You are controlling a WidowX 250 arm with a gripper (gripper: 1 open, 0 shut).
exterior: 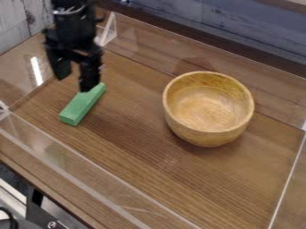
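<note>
My gripper (66, 70) hangs at the upper left of the camera view, dark and blurred, with a dark arm above it. It is above and left of a green bar (81, 105) lying at an angle on the brown wooden surface. The gripper appears open, though blur hides detail between its fingers. A tan round bowl (207, 107) stands to the right, apart from both.
The wooden table (180, 188) is clear across the front and middle. A dark area lies along the top right edge. Something pale and thin at the far left is hard to make out.
</note>
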